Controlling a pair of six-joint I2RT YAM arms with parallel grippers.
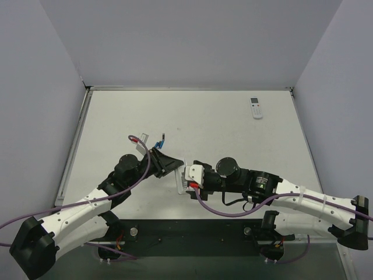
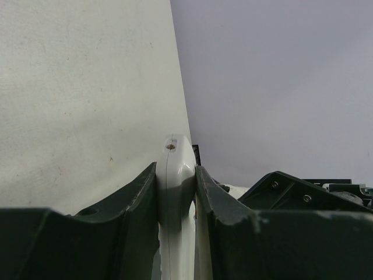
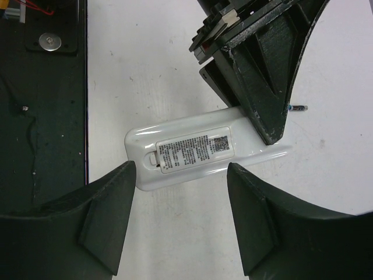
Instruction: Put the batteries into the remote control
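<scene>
A white remote control hangs above the table with its back and labelled battery cover facing the right wrist camera. My left gripper is shut on the remote's one end, and a dark left finger crosses it in the right wrist view. The cover looks to be in place. On either side of the remote's free end stand the parted fingers of my right gripper, with nothing clasped. Blue batteries lie on the table beyond the left gripper; a battery end peeks out behind its finger in the right wrist view.
Another white remote rests at the far right of the table. Grey walls enclose the left, right and back. Both arms crowd together near the front.
</scene>
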